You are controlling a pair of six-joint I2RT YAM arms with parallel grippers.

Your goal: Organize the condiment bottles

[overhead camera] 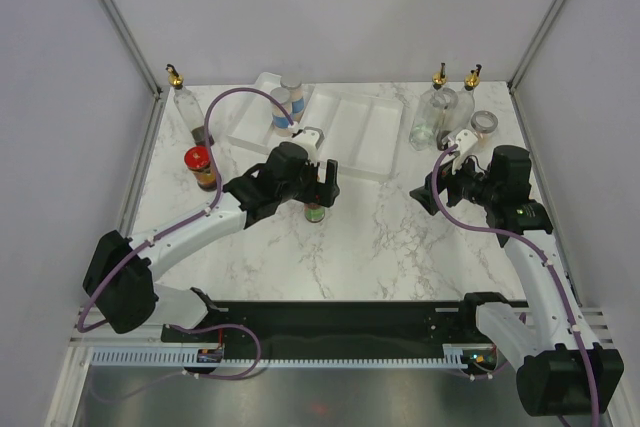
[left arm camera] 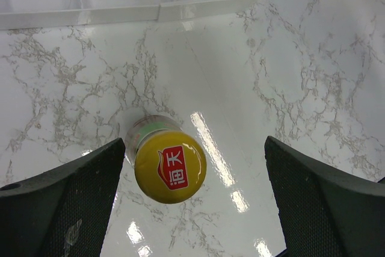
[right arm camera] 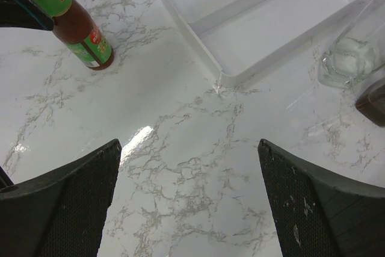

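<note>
My left gripper (overhead camera: 314,182) hangs open above a sauce bottle (left arm camera: 170,166) with a yellow cap and green label, which stands upright between its fingers' tips in the left wrist view; the same bottle (right arm camera: 90,43) shows at the upper left of the right wrist view. My right gripper (overhead camera: 435,192) is open over bare marble at the right. A white divided tray (overhead camera: 385,137) stands at the back centre, with two jars (overhead camera: 281,110) in its left part.
Glass bottles with gold spouts (overhead camera: 428,119) and a jar (overhead camera: 484,123) stand at the back right. Another spouted bottle (overhead camera: 190,112) and a red-lidded jar (overhead camera: 200,167) stand at the left. The front middle is clear.
</note>
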